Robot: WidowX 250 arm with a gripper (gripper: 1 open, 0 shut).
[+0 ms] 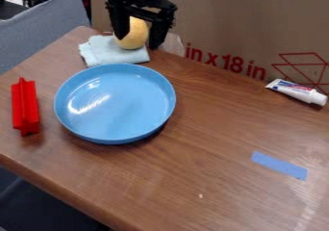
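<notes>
My black gripper (139,27) hangs at the top centre, open, with its fingers around a round yellow object (130,37) that rests on a folded pale cloth (100,51). Whether the fingers touch it I cannot tell. A blue plate (114,104) lies in front of it on the wooden table (193,167).
A red object (25,107) lies at the left edge. A toothpaste tube (297,90) lies at the back right by the cardboard wall (244,33). A strip of blue tape (279,166) marks the right. The centre right of the table is clear.
</notes>
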